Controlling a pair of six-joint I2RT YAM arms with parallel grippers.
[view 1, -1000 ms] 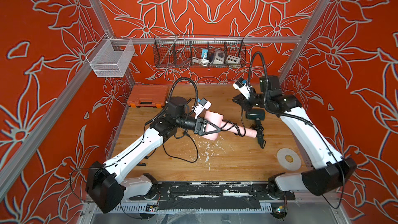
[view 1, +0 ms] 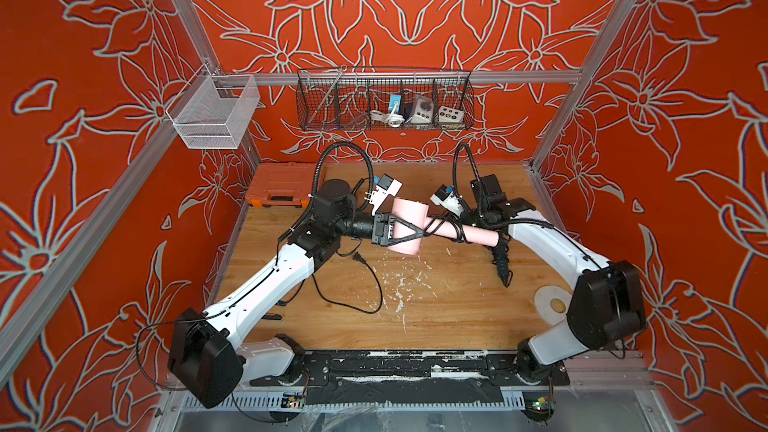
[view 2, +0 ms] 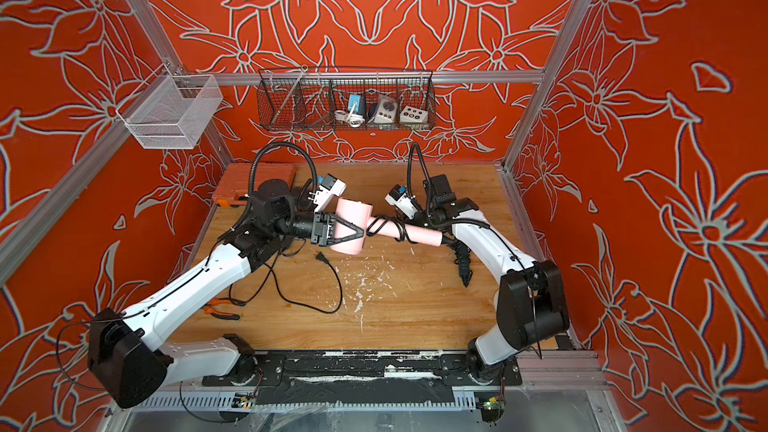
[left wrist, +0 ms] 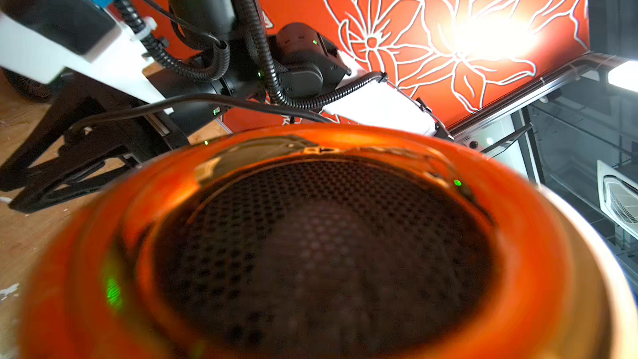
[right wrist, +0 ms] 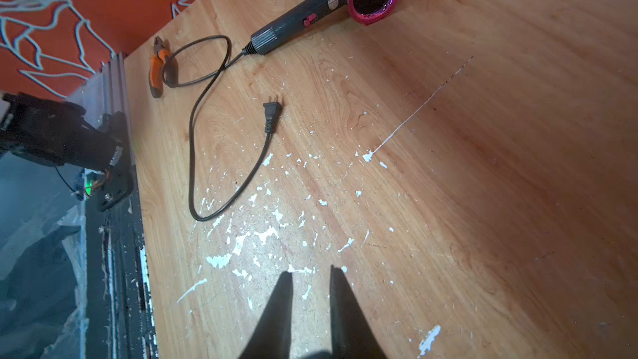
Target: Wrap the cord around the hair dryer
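Note:
My left gripper (view 1: 404, 230) is shut on the pink hair dryer's head (view 2: 351, 216) above the middle of the table, handle (view 1: 480, 237) pointing right with black cord (view 2: 380, 225) looped round it. The dryer's grille end fills the left wrist view. My right gripper is just behind the handle in the top views; its dark fingertips at the bottom of the right wrist view stand apart, with nothing visible between them. Whether it touches the cord is hidden.
A dark hair dryer (right wrist: 297, 17) with cord and plug (right wrist: 271, 114) lies on the table (view 2: 392, 304). An orange case (view 1: 280, 176) is at back left, pliers (right wrist: 156, 73) at the edge, a white disc (view 1: 548, 304) at front right. Baskets (view 1: 214, 112) hang behind.
My left gripper has lifted the dryer slightly and moved it leftward. The right arm has swung left and lower, behind the handle.

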